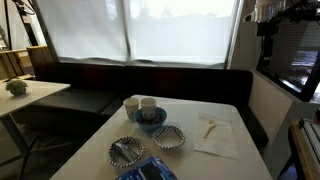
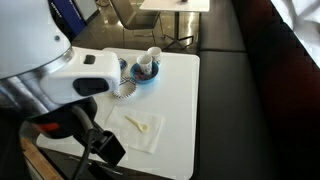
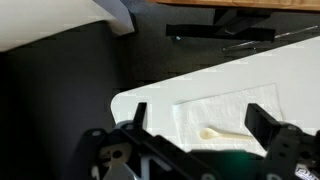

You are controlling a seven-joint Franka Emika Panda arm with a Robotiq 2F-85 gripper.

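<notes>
With its fingers spread wide and nothing between them, my gripper hangs high above the table, seen from the wrist. In exterior view 1 the gripper is at the upper right, well clear of everything on the table. A pale spoon lies on a white cloth below it. Two light cups stand at a blue bowl, at least one inside it. A patterned dish sits beside the bowl, and another patterned dish holds something unclear.
A blue item with a dark object on it lies at the table's near edge. Black bench seating runs behind the white table. The table's far right part is bare, apart from the cloth.
</notes>
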